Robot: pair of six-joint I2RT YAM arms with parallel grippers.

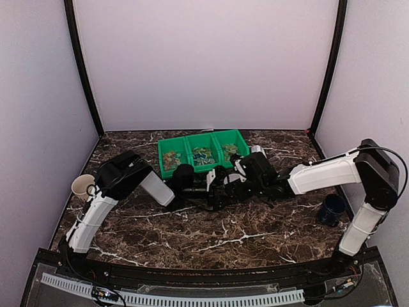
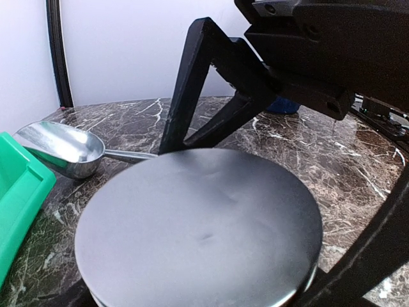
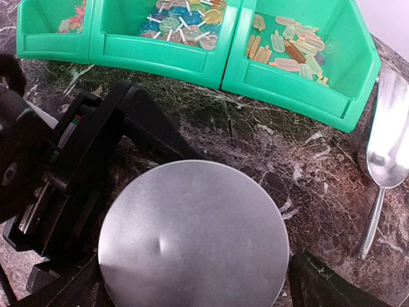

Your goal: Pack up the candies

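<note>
A round tin with a smooth silver lid point(image 3: 192, 230) fills the lower middle of both wrist views; only a pale bit of the tin point(image 1: 234, 178) shows from above. My left gripper point(image 1: 216, 189) and right gripper point(image 1: 238, 179) meet around it, both open, the tin lying between their fingers. Whether any finger presses on its side is hidden. Behind, the green bin point(image 3: 153, 59) has three compartments: small gummies point(image 3: 70, 22) left, lollipops point(image 3: 185, 25) in the middle, popsicle-shaped candies point(image 3: 294, 51) right. The tin's contents cannot be seen.
A metal scoop point(image 3: 391, 134) lies right of the bin. One beige cup point(image 1: 82, 185) stands at the far left, a dark blue cup point(image 1: 331, 209) at the right. The front of the marble table point(image 1: 211, 236) is clear.
</note>
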